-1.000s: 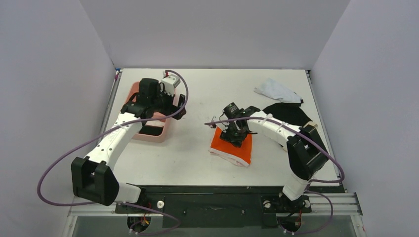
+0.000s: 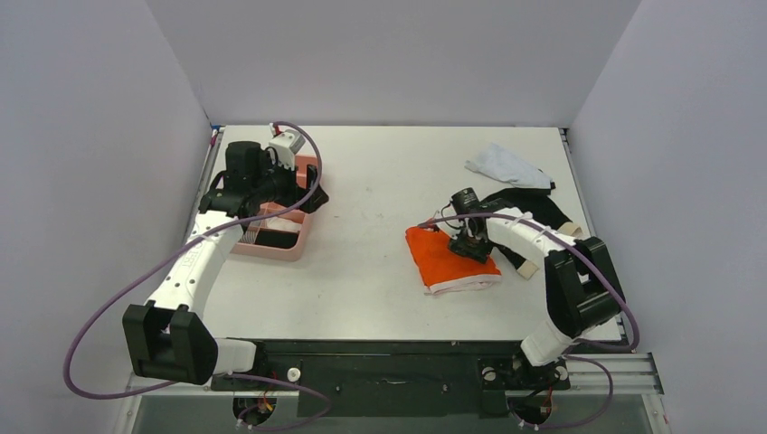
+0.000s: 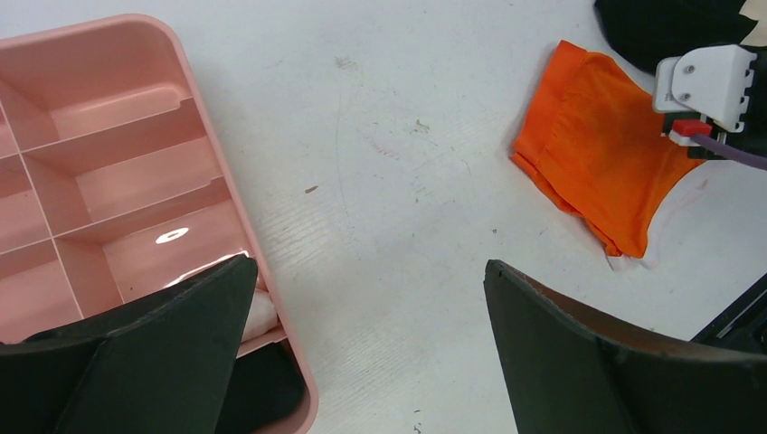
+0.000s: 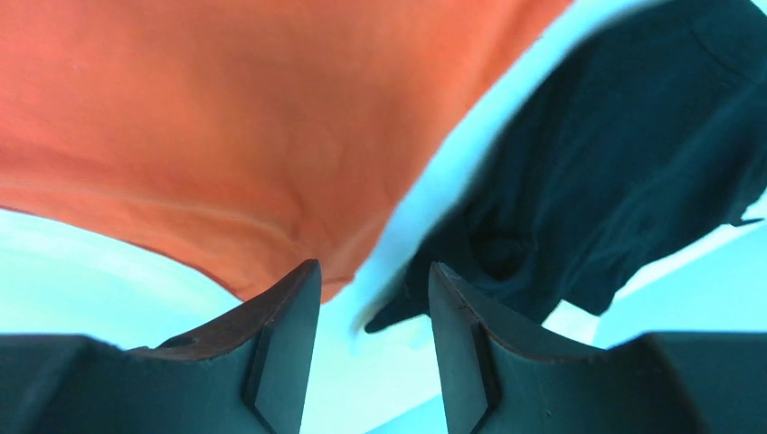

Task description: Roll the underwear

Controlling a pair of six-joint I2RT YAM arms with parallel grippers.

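The orange underwear (image 2: 440, 259) lies folded flat on the right half of the table, its pale waistband (image 2: 463, 285) along the front edge. Over its right part stands my right gripper (image 2: 470, 250), which hides some of the cloth. In the right wrist view, a gap parts the two fingers (image 4: 294, 339); the corner of the orange cloth (image 4: 271, 163) ends near the left fingertip, and nothing looks clamped. My left gripper is open and empty at the right side of the pink box, well away from the underwear.
The pink divided box (image 2: 280, 253) stands at the left with some cloth items inside. Black garments (image 2: 532, 201) and a light blue cloth (image 2: 509, 166) lie at the right, the black close to the underwear. The table's middle (image 2: 371, 208) is bare.
The underwear has slid to the right and my right gripper has moved right with it.
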